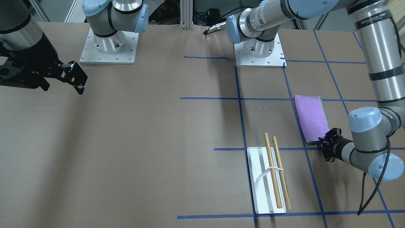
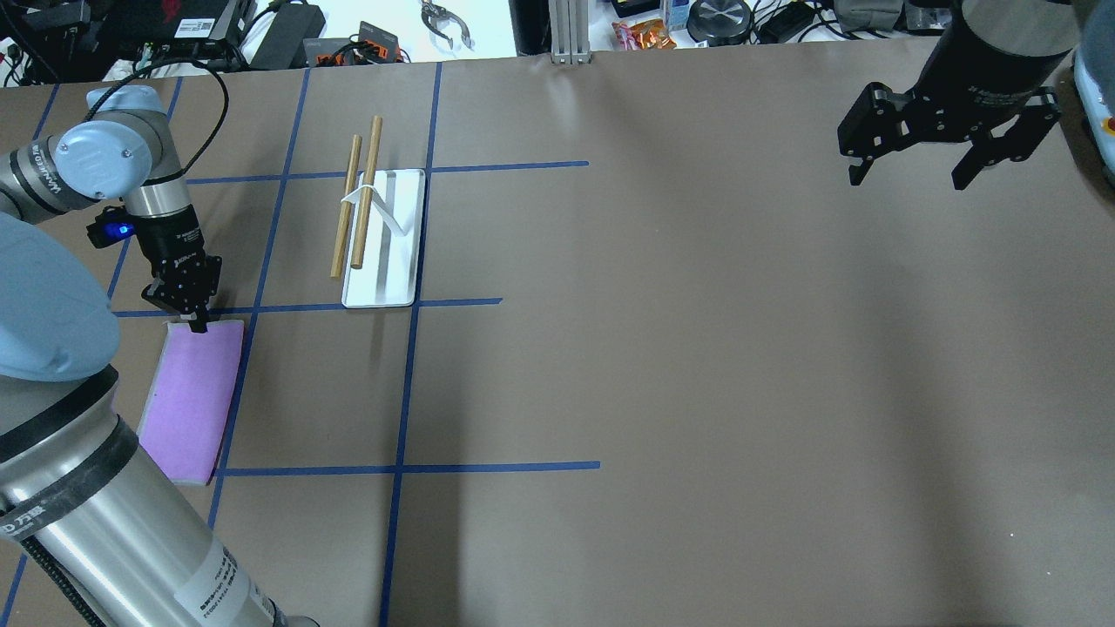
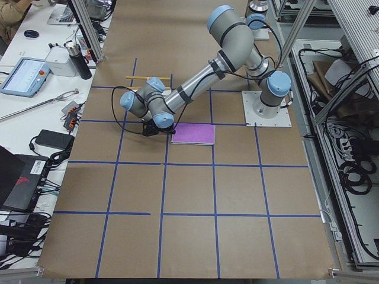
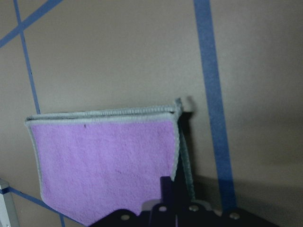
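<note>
A folded purple cloth with grey edging (image 1: 309,116) lies on the gridded table, also seen from above (image 2: 188,397) and in the left view (image 3: 192,135). My gripper (image 1: 320,141) is down at the cloth's near edge. In the left wrist view its fingertips are at the cloth's (image 4: 99,161) folded edge, where the layers part at one corner. Whether the fingers are shut on the edge or open is hard to make out.
A white tray (image 2: 402,261) with two wooden sticks and a white utensil lies beside the cloth. Other robot arms stand around the table, one black end tool (image 1: 57,74) hanging at the left. The middle of the table is clear.
</note>
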